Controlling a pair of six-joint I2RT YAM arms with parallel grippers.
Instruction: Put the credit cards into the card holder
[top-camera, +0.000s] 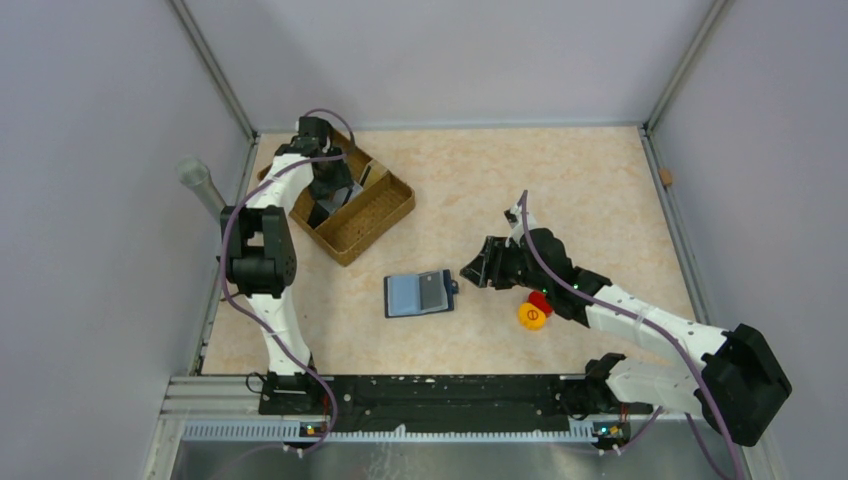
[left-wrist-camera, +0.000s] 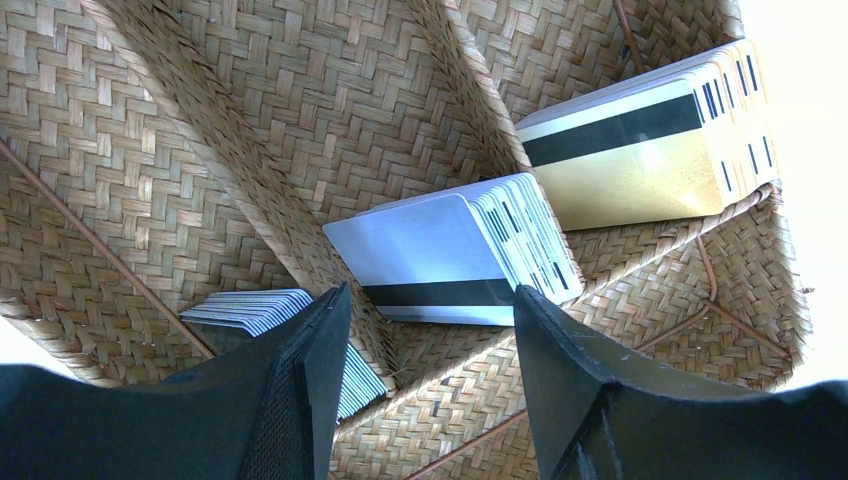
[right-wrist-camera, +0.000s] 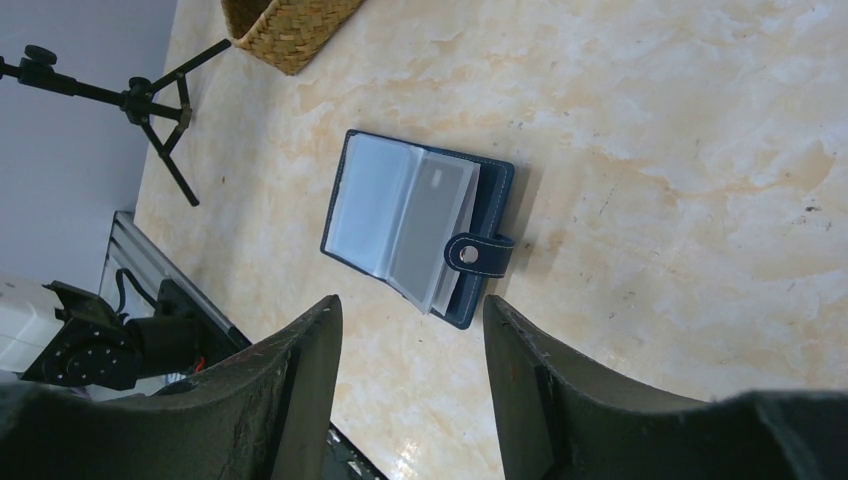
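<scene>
A woven basket (top-camera: 372, 225) at back left holds card stacks in compartments: silver cards (left-wrist-camera: 430, 250), gold cards (left-wrist-camera: 630, 170) and a darker stack (left-wrist-camera: 354, 385). My left gripper hangs open over the silver stack, nothing between its fingers. The card holder (top-camera: 404, 296) lies unfolded on the table front centre, with clear sleeves and a snap strap (right-wrist-camera: 485, 258). My right gripper is above and beside it on the right, fingers apart, empty.
A yellow round object (top-camera: 532, 316) and a red one (top-camera: 540, 300) lie under the right arm. The table's back right (top-camera: 590, 180) is clear. A black stand (right-wrist-camera: 140, 100) is at the left edge.
</scene>
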